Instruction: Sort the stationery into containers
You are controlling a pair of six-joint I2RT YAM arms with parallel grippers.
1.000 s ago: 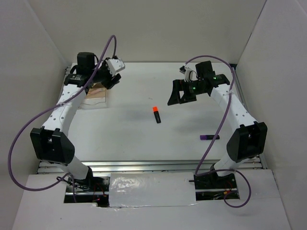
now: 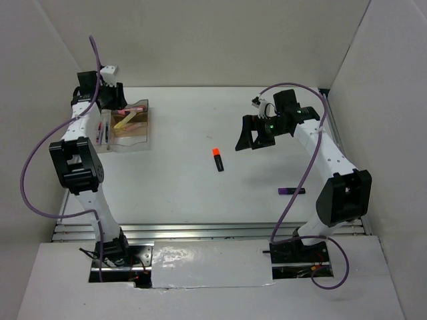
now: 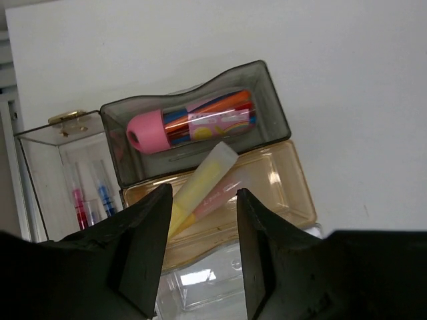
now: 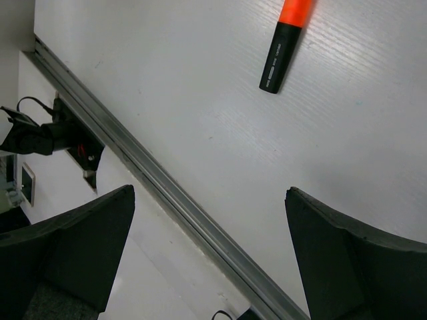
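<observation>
My left gripper is part open above the sorting containers, nothing clearly held. Below it, a smoky bin holds a pink-capped bundle of coloured pens; an amber bin holds yellow and pink translucent items; a clear box holds slim pens. An orange-and-black marker lies mid-table, also seen by the right wrist camera. A purple-and-black marker lies at the right front. My right gripper is open and empty, over the right half of the table.
The metal rail runs along the table's front edge. The middle of the table is clear around the marker. Walls stand at the left, back and right.
My left arm has swung left over the containers, uncovering more of them. The right arm moved slightly over the last second.
</observation>
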